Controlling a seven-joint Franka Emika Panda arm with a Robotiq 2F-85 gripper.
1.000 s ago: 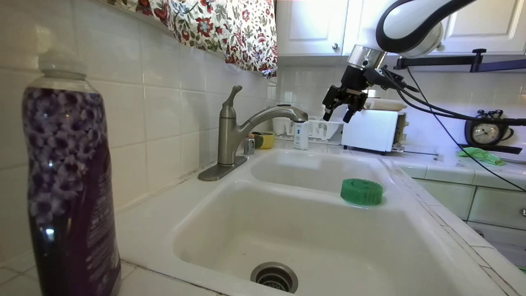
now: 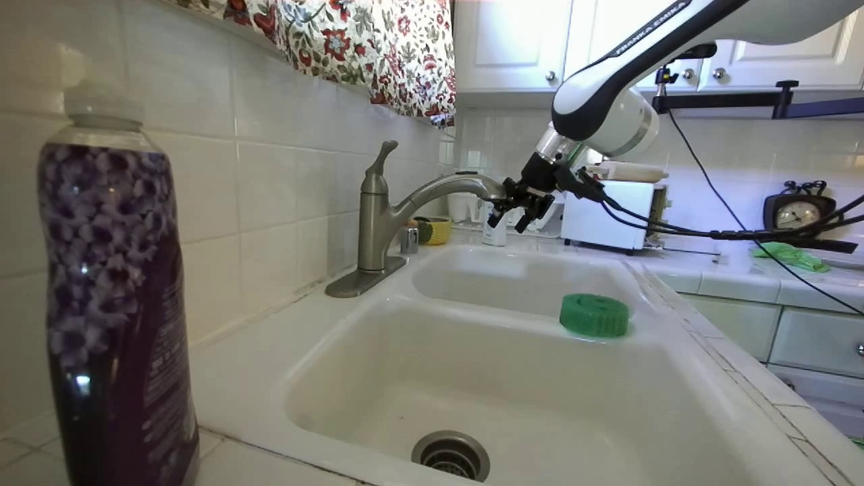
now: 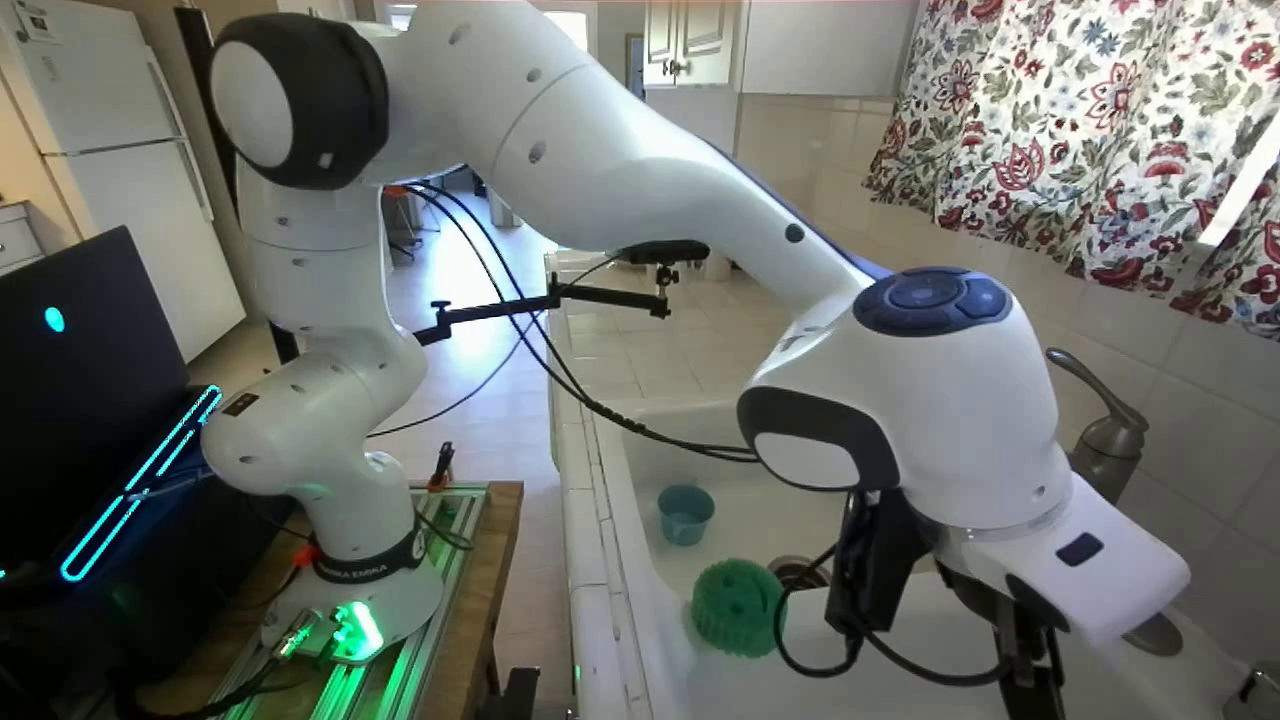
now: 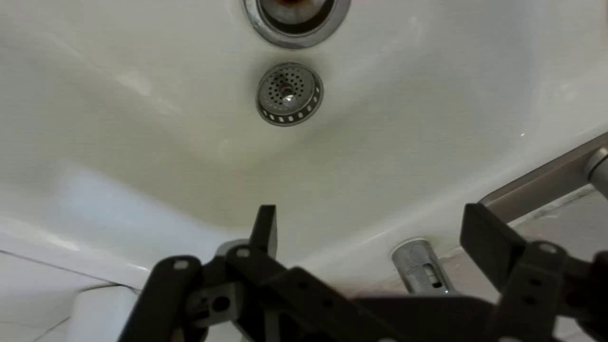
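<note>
My gripper (image 2: 507,224) hangs over the far end of the double sink, close to the faucet's spout (image 2: 478,186). In the wrist view its fingers (image 4: 266,228) stand wide apart, open and empty. Below them is a white basin, where a loose metal strainer (image 4: 289,94) lies beside the drain ring (image 4: 296,37). Between the fingers, farther down, shows a chrome cylinder (image 4: 420,268) on the sink's back ledge. On the divider between the basins rests a green scrubber (image 2: 595,315). A teal cup (image 3: 685,514) is in a basin in the second exterior view.
A purple bottle (image 2: 117,300) stands at the near left. Behind the far basin are a white bottle (image 2: 495,230), a yellow container (image 2: 437,231) and a white appliance (image 2: 607,214). The faucet handle (image 2: 378,166) rises near the wall. The near basin (image 2: 502,381) holds the teal cup.
The arm has moved left and lower in the first exterior view. My gripper went from clear air right of the spout to overlapping the spout's end and the white bottle. The scrubber has not moved.
</note>
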